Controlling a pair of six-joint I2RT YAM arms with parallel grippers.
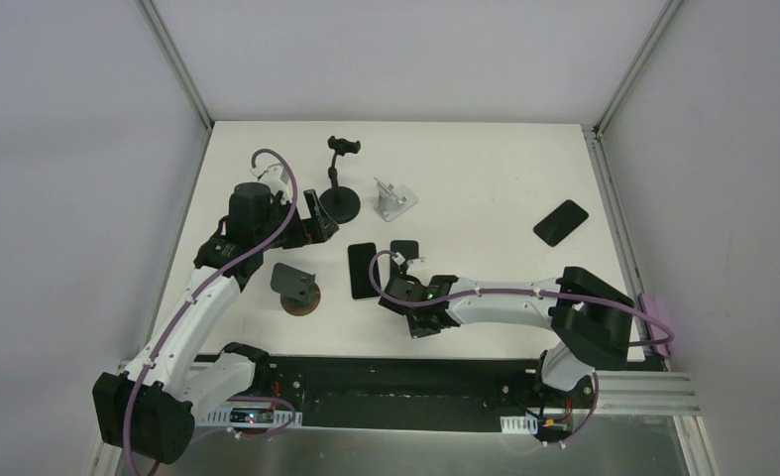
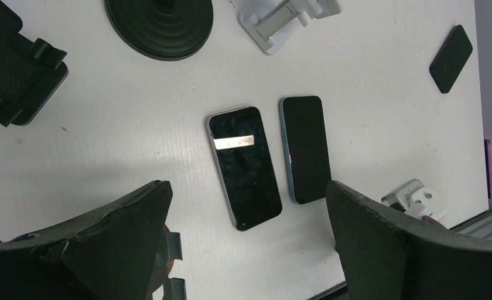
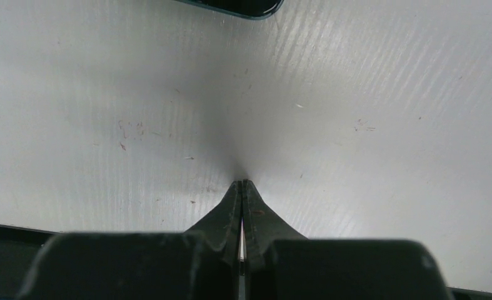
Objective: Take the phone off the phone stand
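Two dark phones lie flat on the table: a black phone (image 2: 246, 172) and, to its right, a teal-edged phone (image 2: 306, 150). A third black phone (image 1: 561, 223) rests slantwise on the far right, and a purple phone (image 1: 655, 322) is at the table's right edge. The white stand (image 1: 394, 202), round-based black stand (image 1: 340, 204) and brown-based stand (image 1: 294, 288) bear no visible phone. Shut and empty, my right gripper points at bare table, with a teal-edged phone at the top of its view. My left gripper is wide open above the two phones.
Another black stand (image 2: 24, 69) is at the upper left of the left wrist view. The table (image 1: 495, 169) is clear at the back right. Its front edge runs close to my right gripper.
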